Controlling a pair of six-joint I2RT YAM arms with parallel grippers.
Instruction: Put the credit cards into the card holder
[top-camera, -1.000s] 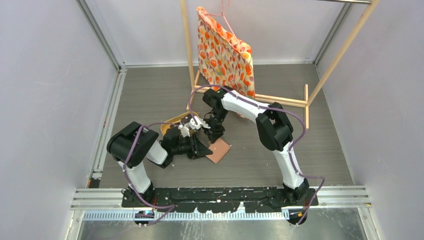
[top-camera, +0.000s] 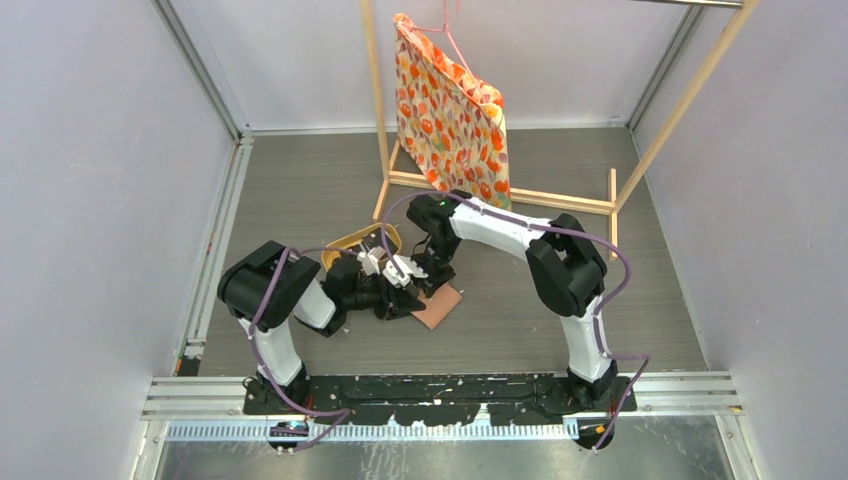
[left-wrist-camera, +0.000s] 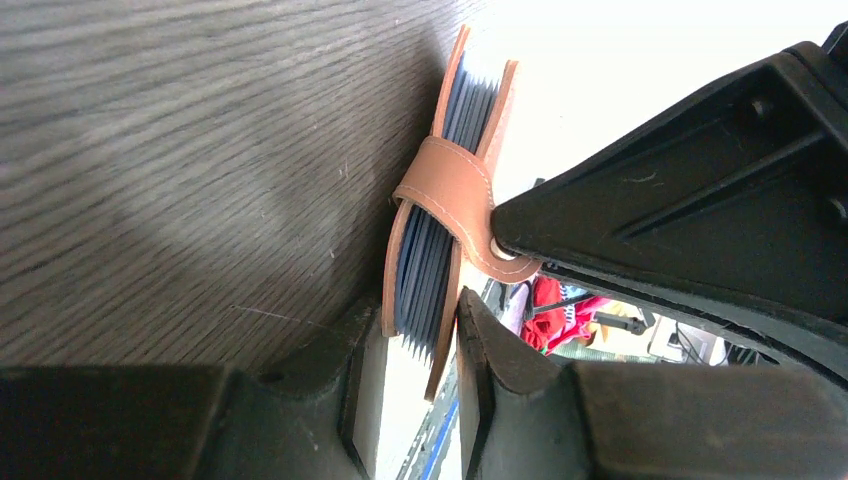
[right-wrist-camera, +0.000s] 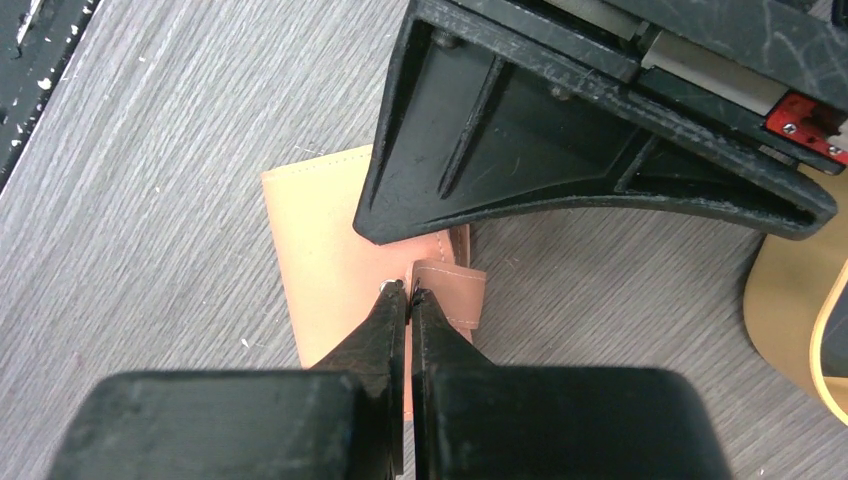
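The tan leather card holder (top-camera: 439, 310) lies on the grey floor between my two grippers. In the left wrist view it is full of dark cards (left-wrist-camera: 425, 270), with its strap (left-wrist-camera: 445, 195) across them; my left gripper is shut on the holder's edge. My right gripper is shut on the strap (right-wrist-camera: 452, 300), over the holder's face (right-wrist-camera: 330, 250). The body of the other gripper blocks part of the holder in both wrist views.
A yellow container (top-camera: 343, 242) stands just behind my left gripper. A wooden frame (top-camera: 560, 202) with a hanging patterned cloth (top-camera: 450, 110) stands at the back. The floor at the right is clear.
My right arm has shifted towards the front of the floor, its gripper now further over the card holder. The left arm has moved very slightly.
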